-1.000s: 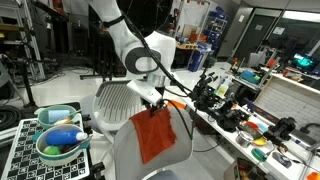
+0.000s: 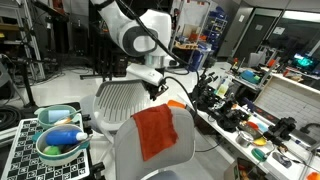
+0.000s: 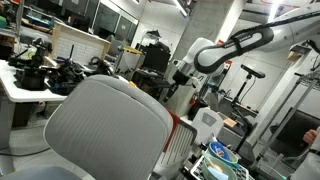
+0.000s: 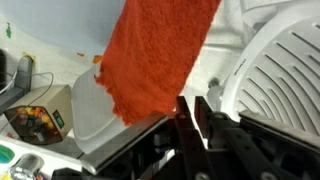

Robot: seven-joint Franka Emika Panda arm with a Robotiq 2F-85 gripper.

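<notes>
A red-orange cloth (image 2: 155,132) is draped over the back of a grey chair (image 2: 126,152). In the wrist view the cloth (image 4: 155,58) stretches from the top edge down to near my fingertips. My gripper (image 2: 153,95) points down just above the cloth's upper edge. From the wrist, its two dark fingertips (image 4: 192,104) stand close together beside the cloth's lower right edge. Whether any fold is caught between them does not show clearly. The second exterior view has the chair back (image 3: 105,115) hiding most of the cloth.
Another light chair with a slatted back (image 2: 122,96) stands close behind the gripper. Bowls (image 2: 62,140) sit at the left. A cluttered bench (image 2: 240,110) runs along the right, and a box (image 4: 38,120) stands below.
My gripper has risen and shifted slightly from the cloth's top. The cloth stays on the chair back, its upper edge now lying a little differently. About a second earlier the arm was lower.
</notes>
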